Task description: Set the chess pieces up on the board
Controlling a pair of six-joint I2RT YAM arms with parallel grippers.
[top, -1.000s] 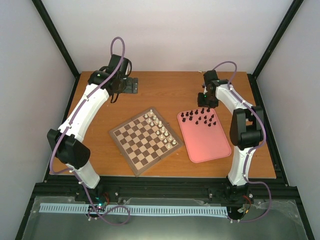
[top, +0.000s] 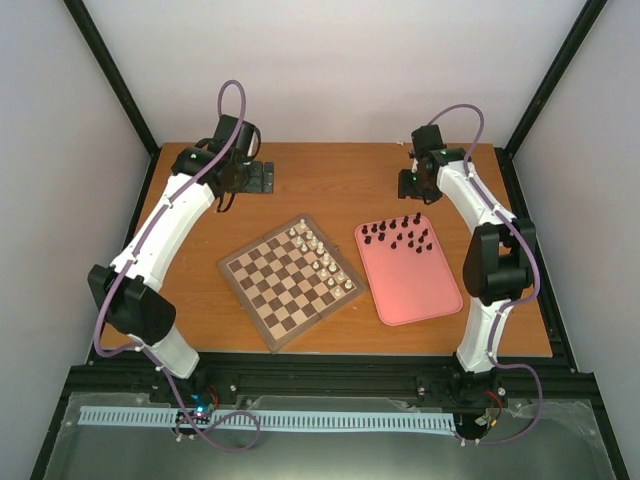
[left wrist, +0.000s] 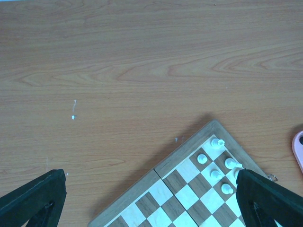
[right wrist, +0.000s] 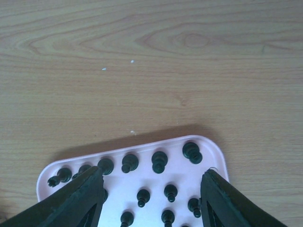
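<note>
The wooden chessboard [top: 265,290] lies rotated on the table, left of centre, with several white pieces [top: 322,262] standing along its right side. To its right, a pink tray [top: 415,295] carries several black pieces [top: 393,225] grouped at its far end. My left gripper [top: 258,177] hangs beyond the board, its fingers [left wrist: 35,198] wide apart and nothing between them. Just past the tray's far edge is my right gripper [top: 409,186], held above the table. Its fingers [right wrist: 80,198] stand apart, and no piece is gripped; black pieces show on the tray below.
Bare table [top: 330,170] stretches between the two grippers and behind the board and tray. A narrow strip of table separates the board's right corner from the tray. A small metal clasp [left wrist: 271,178] sticks out from the board's edge.
My right gripper has drawn back and up from the tray's far edge, away from the pieces. The left arm has shifted only slightly. Board and tray look unchanged.
</note>
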